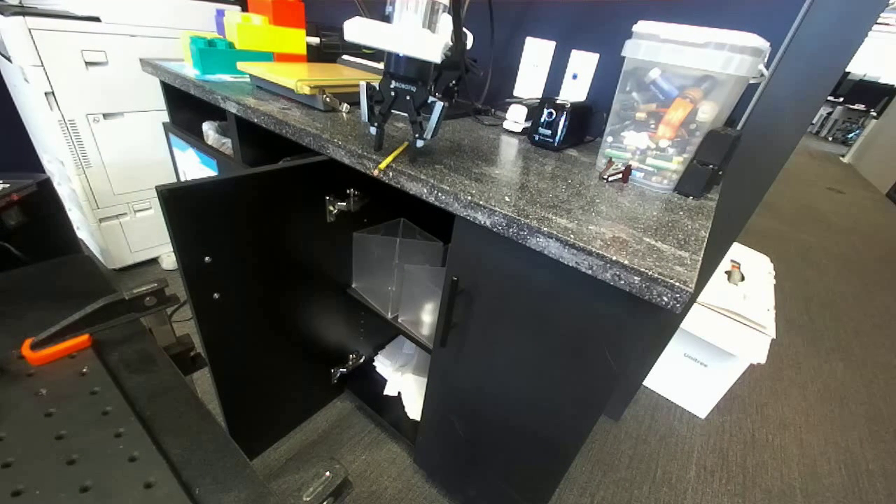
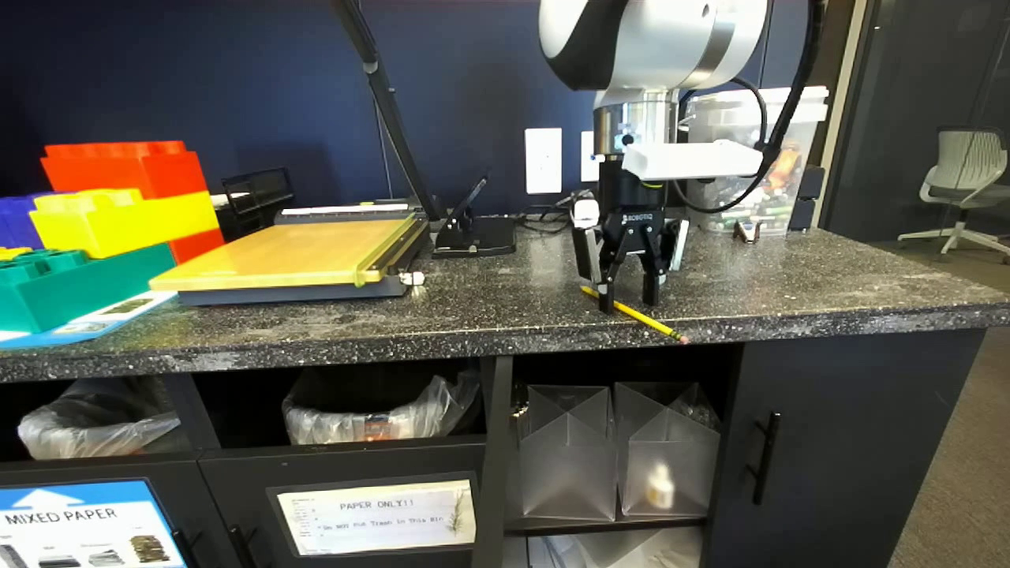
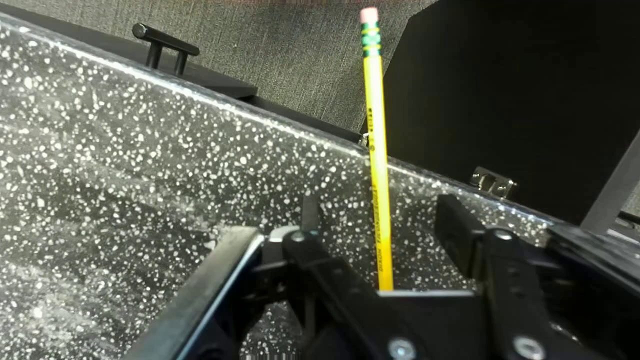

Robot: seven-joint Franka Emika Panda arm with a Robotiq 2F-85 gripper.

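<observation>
A yellow pencil (image 3: pixel 379 174) with a pink eraser lies on the speckled dark countertop (image 2: pixel 805 293), its eraser end reaching out over the front edge. Just above the counter, my gripper (image 2: pixel 627 304) points down with its fingers spread apart. In the wrist view the pencil runs through the gap between the two fingers, and a clear space shows on each side of it. The gripper (image 1: pixel 399 144) appears over the pencil (image 1: pixel 391 158) in the first exterior view. The pencil's near end is hidden behind the gripper's body in the wrist view.
Below the counter a cabinet door (image 1: pixel 260 294) stands open, with clear bins (image 2: pixel 568 454) on its shelf. A yellow-topped paper cutter (image 2: pixel 293 251) sits to the left. A lidded tub of batteries (image 1: pixel 672 109) stands at the right end. Counter right of the gripper is largely bare.
</observation>
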